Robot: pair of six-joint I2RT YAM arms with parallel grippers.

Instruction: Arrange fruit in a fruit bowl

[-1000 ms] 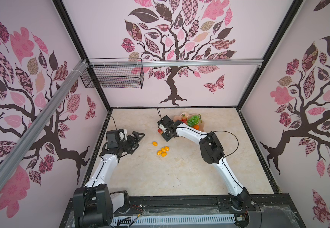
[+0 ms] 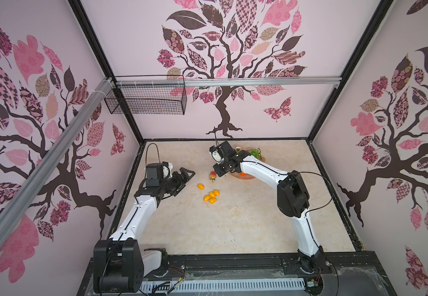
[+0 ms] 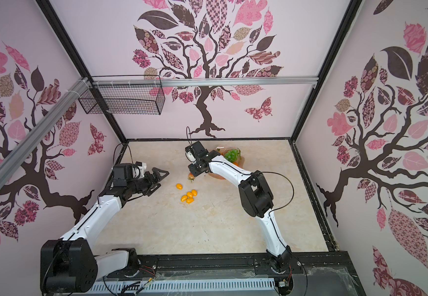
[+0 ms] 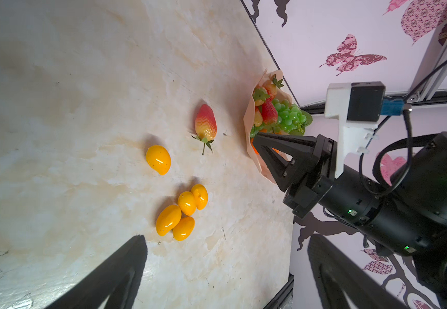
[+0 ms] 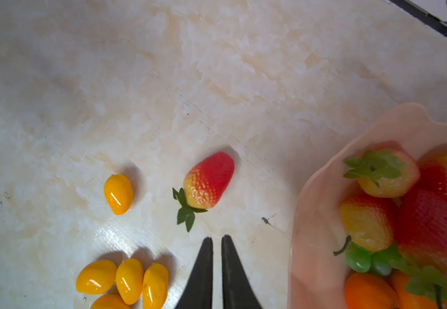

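Observation:
A loose red-and-yellow strawberry [image 5: 210, 180] lies on the table, its green leaves pointing toward the front. Left of it rests a single small yellow fruit [image 5: 118, 194], and several more yellow fruits [image 4: 168, 220] sit clustered nearer the front. The pink bowl [image 5: 305, 221] is at the right, holding strawberries [image 5: 370, 221], green grapes [image 4: 287, 114] and orange fruits [image 5: 370, 291]. My right gripper hovers between the loose strawberry and the bowl, its fingertips narrowly apart and empty. With wide-spread fingers, my left gripper is open and empty over the table's left side.
My right forearm [image 2: 263, 170] partly hides the bowl in the top views. The table's front and right [image 2: 253, 222] are otherwise clear. A wire basket [image 2: 147, 98] hangs high at the back left.
My right gripper has moved right and back toward the bowl, uncovering the loose strawberry. The left gripper has shifted slightly to the right. The yellow fruits have stayed put.

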